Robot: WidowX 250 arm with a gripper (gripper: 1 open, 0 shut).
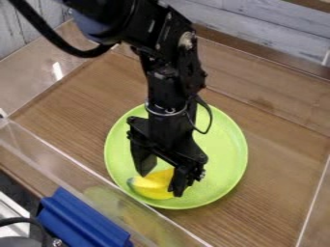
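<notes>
A green plate lies on the wooden surface inside a clear-walled tray. On it, toward the front left, is a yellow object, partly hidden by my black gripper. The gripper is low over the plate with its fingers open, one on each side above the yellow object; whether they touch it cannot be seen.
A blue ridged object sits outside the clear wall at the front left, with a dark cable beside it. The wooden floor to the right and behind the plate is bare.
</notes>
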